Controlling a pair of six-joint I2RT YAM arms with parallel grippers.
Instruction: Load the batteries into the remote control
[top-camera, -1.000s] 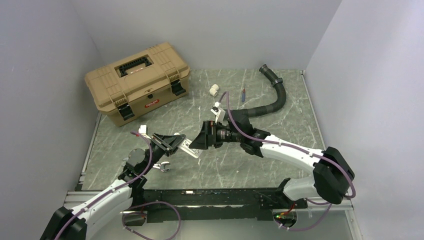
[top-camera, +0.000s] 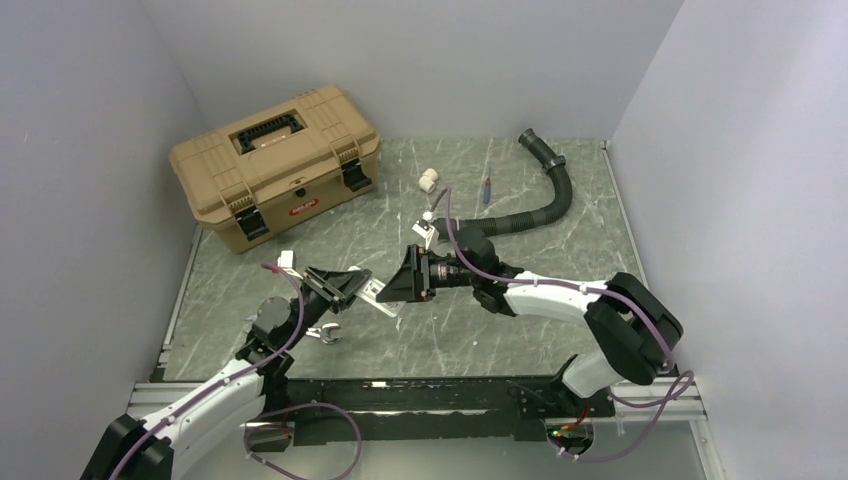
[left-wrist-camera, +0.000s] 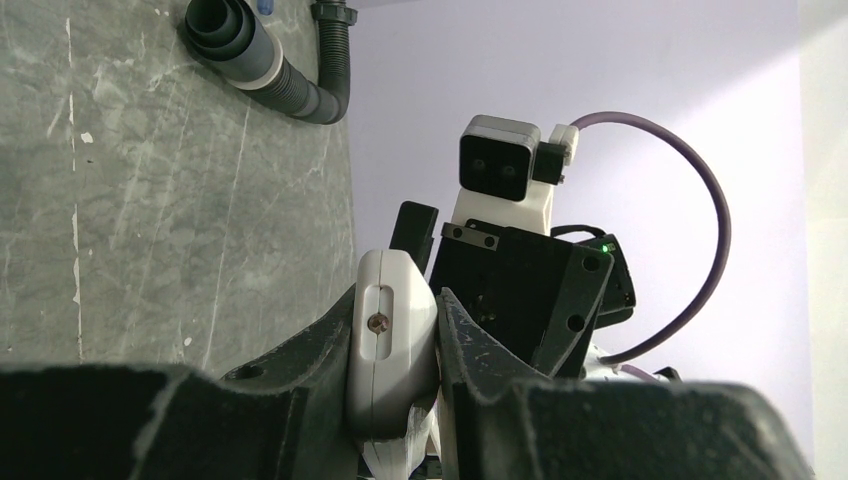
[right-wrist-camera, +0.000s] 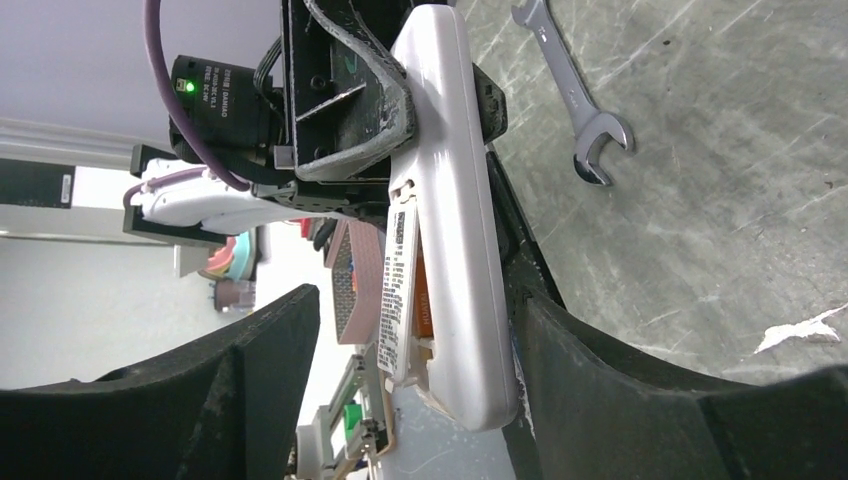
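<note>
My left gripper (top-camera: 352, 280) is shut on the white remote control (top-camera: 381, 298), held above the table in the middle. The left wrist view shows the remote's end (left-wrist-camera: 385, 335) between its fingers. In the right wrist view the remote (right-wrist-camera: 455, 250) stands on end with its compartment facing left, a white label strip along it and an orange battery (right-wrist-camera: 423, 290) visible inside. My right gripper is part open around the remote's lower end, fingers either side; whether they touch it I cannot tell.
A tan toolbox (top-camera: 275, 170) stands back left. A black hose (top-camera: 540, 215), small blue item (top-camera: 487, 190) and white fittings (top-camera: 428, 182) lie at the back. A wrench (right-wrist-camera: 575, 95) lies front left. The table (top-camera: 480, 340) is clear at front right.
My right arm has shifted slightly to the left, its elbow drawing inward, with the gripper close to the remote. The left arm and remote have not visibly moved.
</note>
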